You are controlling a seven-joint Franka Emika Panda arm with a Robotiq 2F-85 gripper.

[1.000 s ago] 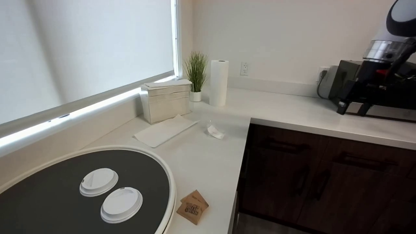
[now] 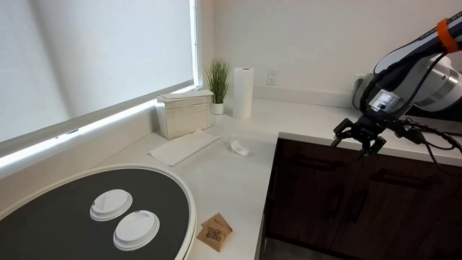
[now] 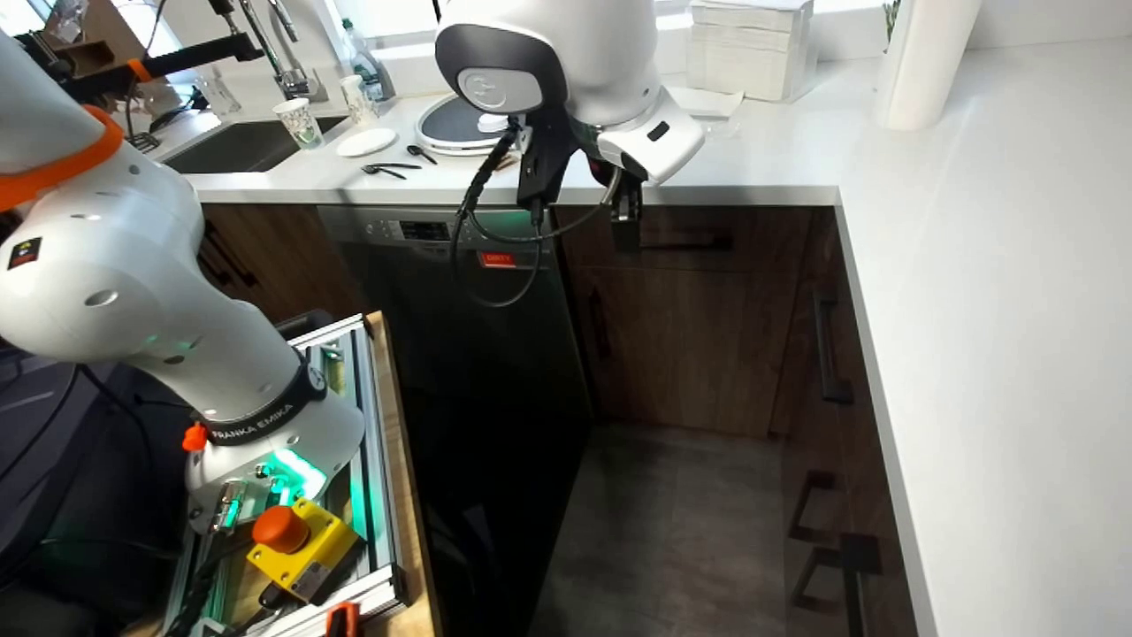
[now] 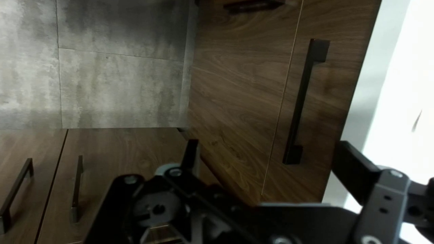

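Observation:
My gripper (image 2: 347, 149) hangs in the air in front of the dark cabinets (image 2: 320, 190), at about countertop height in exterior view 1. In the wrist view its black fingers (image 4: 353, 164) stand wide apart, with nothing between them. Beyond them are wooden drawer fronts with a black bar handle (image 4: 304, 97); no contact with it shows. Exterior view 2 shows only a dark part of the gripper below the white wrist. On the counter, far from the gripper, lie a crumpled white paper (image 2: 239, 148), brown packets (image 2: 215, 232) and two white cup lids (image 2: 111, 204) on a dark round tray (image 2: 171, 195).
A paper towel roll (image 2: 243, 94), a potted plant (image 2: 217, 86) and a stack of folded napkins (image 2: 186, 113) stand by the counter corner. The counter edge (image 3: 881, 393) runs along the right in exterior view 2, its top there clear. Cables hang from the wrist.
My arm has swung left, down and a little away from the camera in exterior view 1. The gripper, about a second ago seen against the dark appliance at right, now hangs in front of the cabinets. The counter items look unmoved.

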